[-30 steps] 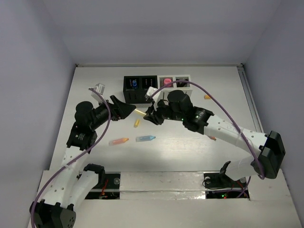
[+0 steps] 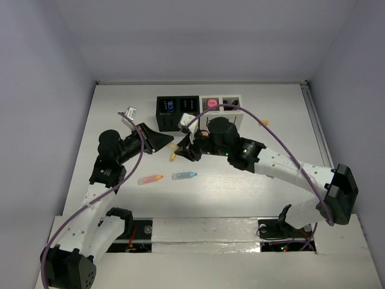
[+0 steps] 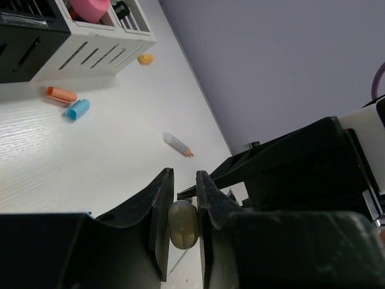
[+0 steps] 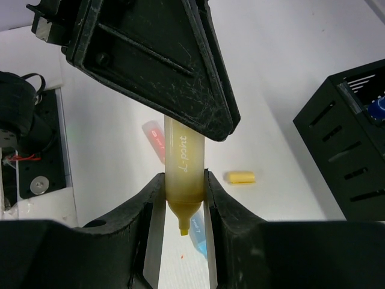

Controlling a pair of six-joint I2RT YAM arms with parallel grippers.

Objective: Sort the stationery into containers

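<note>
A yellow marker (image 4: 184, 174) is held between my two grippers in mid-air above the table. My left gripper (image 2: 169, 139) is shut on one end of it; in the left wrist view the end (image 3: 183, 224) shows between its fingers. My right gripper (image 2: 180, 150) is shut on the other end, which carries the nozzle tip. Black container (image 2: 177, 99) and white container (image 2: 205, 97) stand at the back. A pink marker (image 2: 150, 179), a blue marker (image 2: 184, 176) and a small yellow piece (image 4: 242, 177) lie on the table below.
An orange piece (image 3: 62, 94), a blue cap (image 3: 78, 109), a grey pen (image 3: 176, 144) and a yellow piece (image 3: 145, 59) also lie on the table. The table's right part is fairly clear.
My left gripper has moved right toward the right gripper, and the right arm has shifted slightly left and toward the front, so less of the yellow marker shows between them.
</note>
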